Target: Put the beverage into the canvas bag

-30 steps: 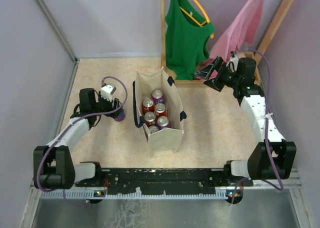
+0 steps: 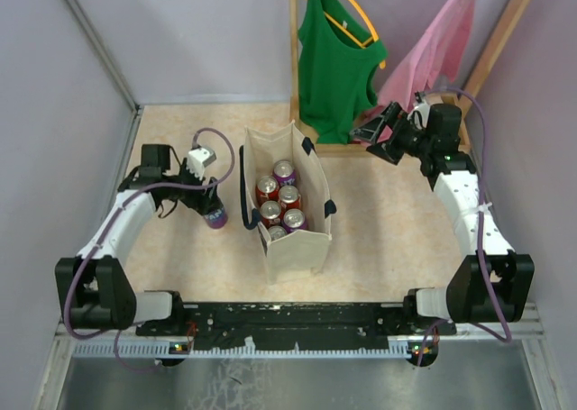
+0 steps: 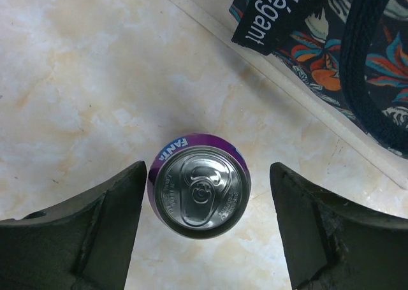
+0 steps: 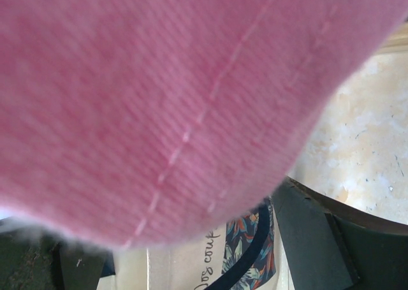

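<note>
A purple Fanta can [image 3: 203, 191] stands upright on the table, left of the canvas bag [image 2: 300, 252]. My left gripper is open around it, with one finger on each side and a gap showing between can and fingers. From above, part of that can [image 2: 216, 218] is covered by the fingers. Inside the bag are several red and purple cans [image 2: 289, 198]. Over at the back right my right gripper [image 2: 374, 138] stays open and empty, near the hanging pink cloth.
A pink garment [image 4: 159, 111] fills most of the right wrist view. Behind the bag hangs a green top [image 2: 335, 63] on a wooden rack. The bag's dark handle [image 3: 357, 67] lies close on the left gripper's far side. Free table lies right of the bag.
The left arm has shifted a little and its gripper stands slightly differently over the can. More of the can shows than a second ago. The right arm and bag are unmoved.
</note>
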